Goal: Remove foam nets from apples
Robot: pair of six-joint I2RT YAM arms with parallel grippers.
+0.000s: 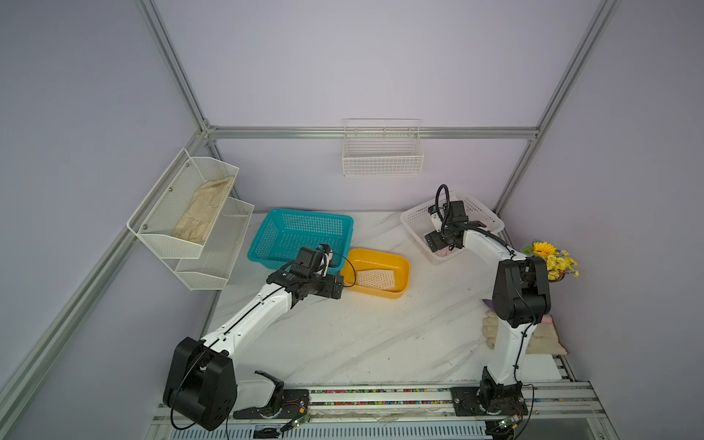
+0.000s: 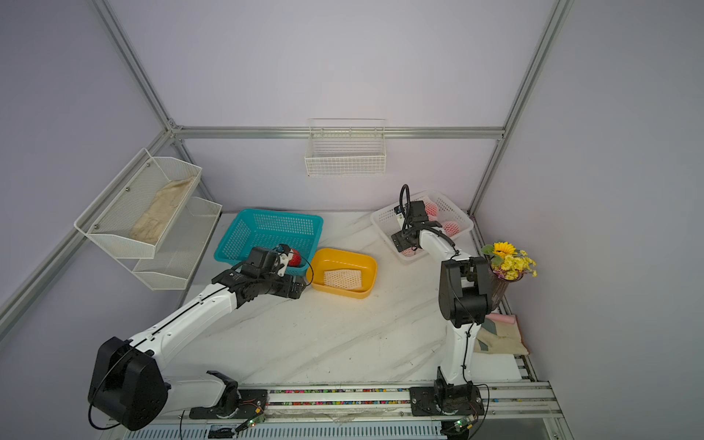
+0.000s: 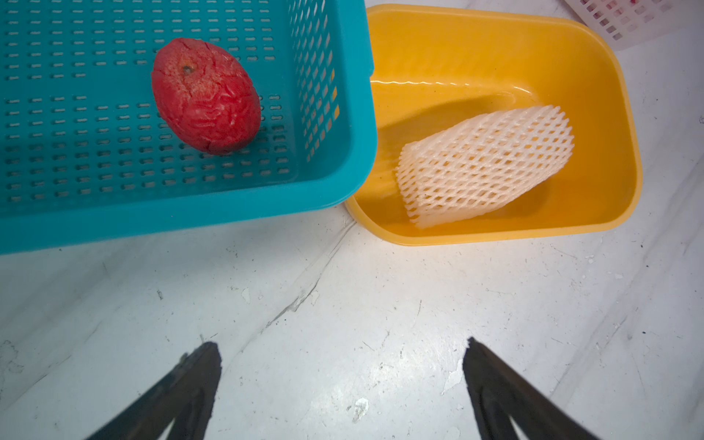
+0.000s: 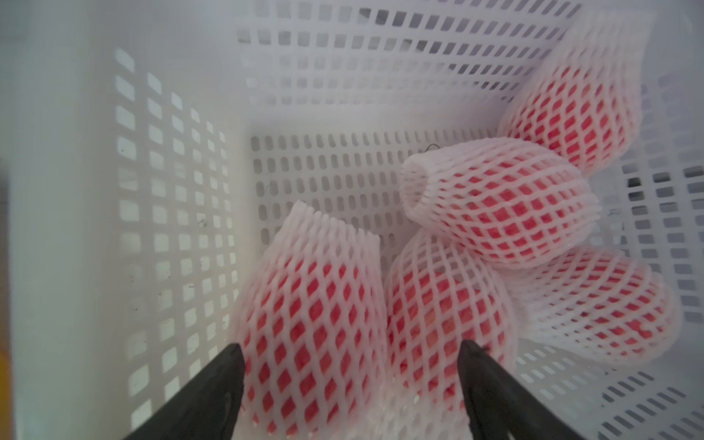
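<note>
Several red apples in white foam nets lie in the white basket [image 4: 183, 242]. In the right wrist view, a netted apple [image 4: 315, 330] at the left and another netted apple [image 4: 447, 315] beside it reach down toward my right gripper. Its fingers stand apart around the lower part of these two; whether they touch is unclear. A bare red apple [image 3: 205, 95] rests in the teal basket [image 3: 176, 220]. One empty foam net [image 3: 484, 165] lies in the yellow tray [image 3: 506, 233]. My left gripper hangs open above bare table, in front of the teal basket and tray.
More netted apples fill the white basket's right side. The basket's left wall is close to my right gripper. A flower vase [image 2: 506, 267] stands at the right. The table's front middle [image 1: 388, 337] is clear.
</note>
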